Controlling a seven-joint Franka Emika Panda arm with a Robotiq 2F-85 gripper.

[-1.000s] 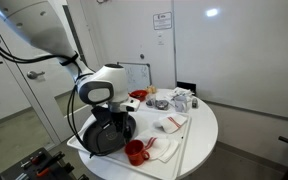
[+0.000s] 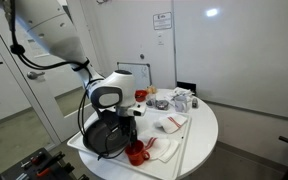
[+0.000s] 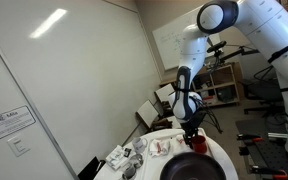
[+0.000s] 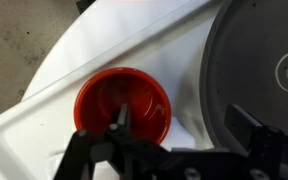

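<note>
A red mug [image 2: 136, 156] stands at the tray's front edge, beside a dark round pan [image 2: 100, 135]. Seen from above, the mug [image 4: 96, 86] is empty, and the pan [image 4: 269, 85] lies to its right. My gripper is open and points down over the two. One of its fingers [image 4: 121, 120] overlaps the mug's opening in the wrist view, the other the pan; contact cannot be made out. From outside, the gripper [image 2: 131, 138] hangs just above and behind the mug. In the other exterior view the mug [image 3: 218, 147] is right of the gripper.
A white tray [image 2: 165, 172] bears the mug, pan and a cloth [image 2: 164, 149]. A second folded cloth [image 2: 170, 124] lies farther back. Metal containers [image 2: 162, 104], glass jars [image 2: 181, 103] and a red bowl [image 2: 141, 95] stand behind. The round table's right side [image 2: 204, 135] is clear.
My arm has moved right and down, from above the pan to right by the mug. The mug, the pan and the cloths stay where they were.
</note>
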